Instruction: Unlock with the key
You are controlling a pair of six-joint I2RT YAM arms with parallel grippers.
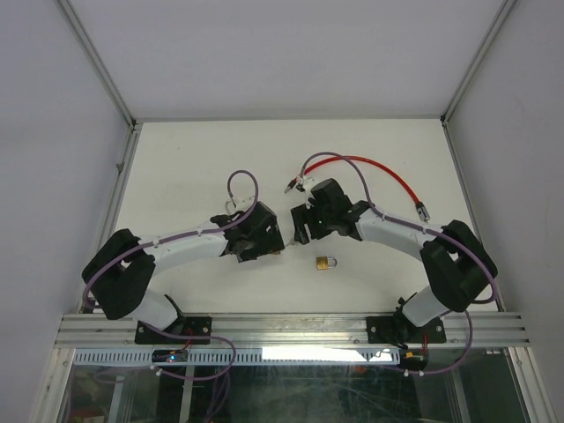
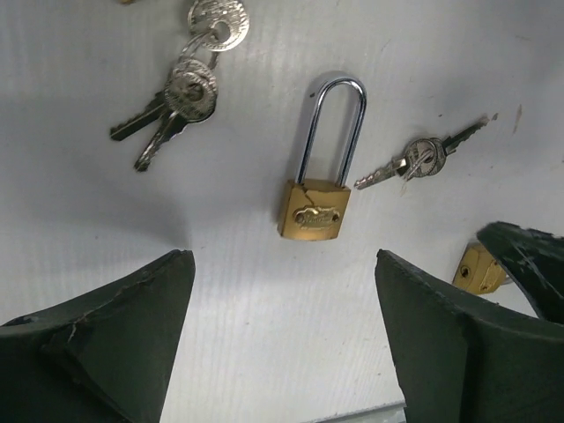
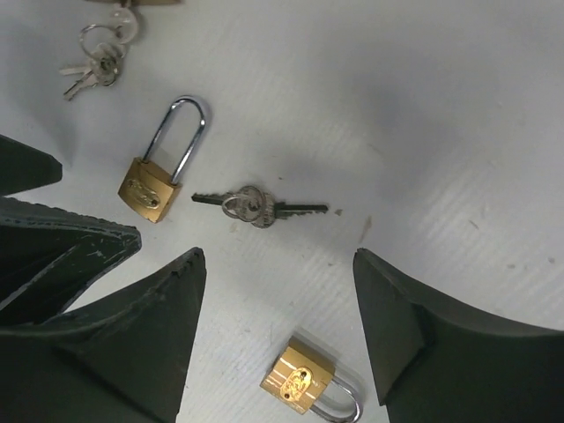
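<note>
A brass padlock with a long shackle (image 2: 315, 210) lies flat in the left wrist view, ahead of my left gripper. That gripper is part open, nothing between its fingers. Beside the padlock lies a pair of keys on a small ring (image 3: 253, 206), in the middle of the right wrist view. My right gripper is also part open and empty, above the table near those keys. A second brass padlock with a short shackle (image 1: 325, 263) lies to the right in the top view; in the right wrist view this short-shackle padlock (image 3: 300, 375) shows between the fingers, lower down.
Another bunch of keys (image 2: 187, 92) lies beyond the long-shackle padlock. A red cable (image 1: 388, 172) curves across the back right of the table. The two grippers stand close together; the table's left and front are clear.
</note>
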